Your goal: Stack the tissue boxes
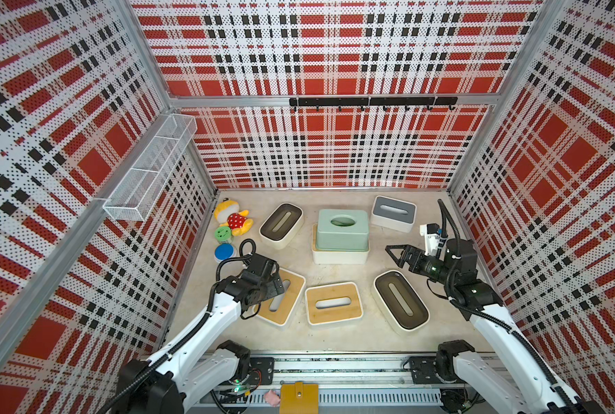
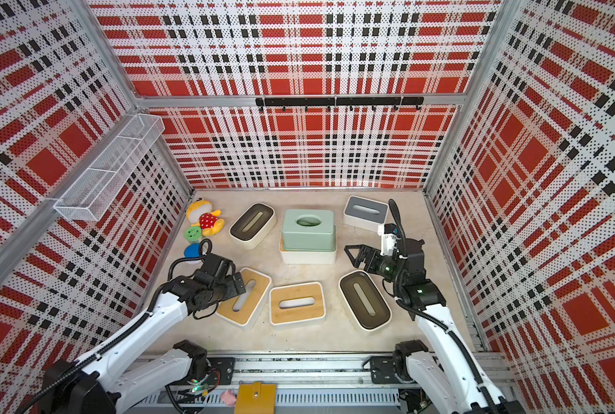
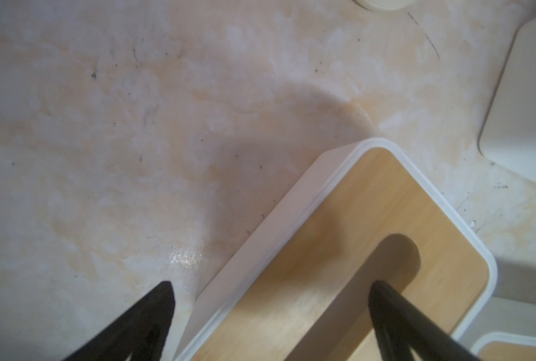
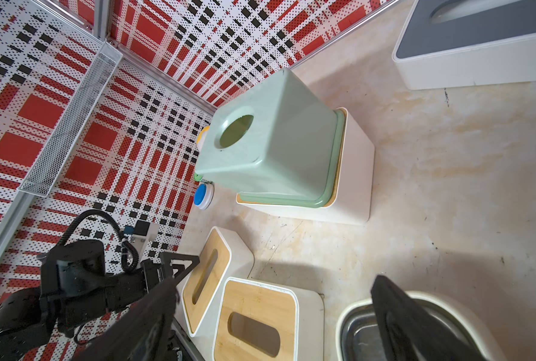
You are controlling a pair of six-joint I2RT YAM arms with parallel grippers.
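A green tissue box [image 1: 342, 231] sits on a white wood-topped box [image 1: 340, 256] at the table's centre. My left gripper is open above a tilted wood-topped box [image 3: 364, 222], one finger left of its long side and the other over its top; nothing is held. Beside it lies another wood-topped box [image 1: 333, 303]. My right gripper is open and empty, right of the stack. Two brown-topped boxes [image 1: 402, 301] lie at the front right and back left, and a grey-topped box [image 1: 394, 212] is at the back right.
A plush toy [image 1: 232, 217], a green jar [image 1: 222, 234] and a blue-lidded jar [image 1: 224, 252] stand at the left edge. A wire basket [image 1: 152, 169] hangs on the left wall. Table between the stack and front boxes is bare.
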